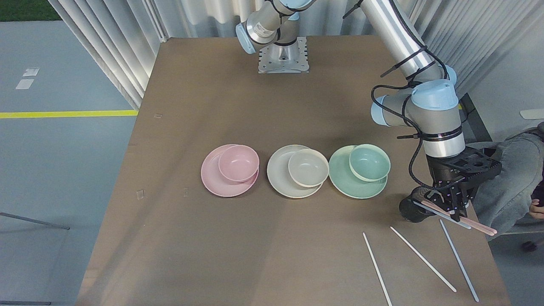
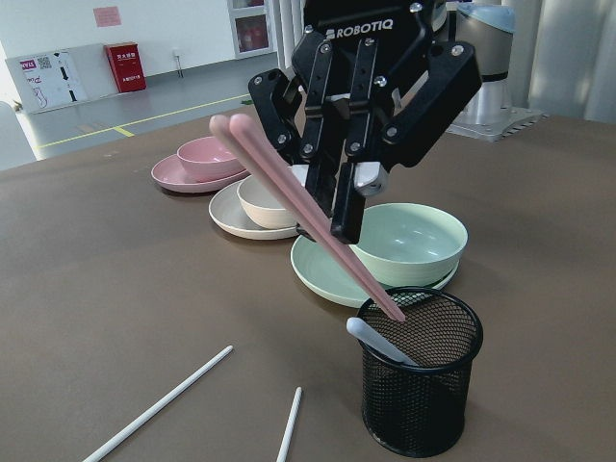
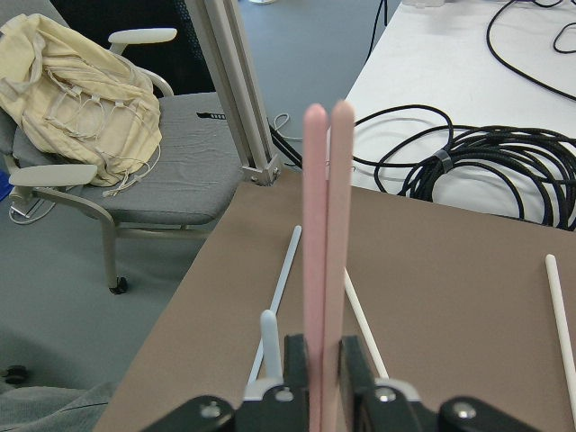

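My gripper is shut on a pair of pink chopsticks [image 3: 338, 234], held slanted over the black mesh cup [image 2: 416, 414], as the left view [image 2: 327, 192] shows. A light blue chopstick [image 2: 375, 339] rests in the cup, its end leaning out over the rim. On the table in front lie two white chopsticks [image 1: 423, 259] [image 1: 377, 267] and another light blue chopstick [image 1: 459, 260].
Pink bowl [image 1: 238, 161], white bowl [image 1: 308, 165] and green bowl [image 1: 369, 161] sit on matching plates in a row. The table's front left part is clear. My own arm's base stands at the back; a seated person's leg [image 1: 515, 173] is beside the right edge.
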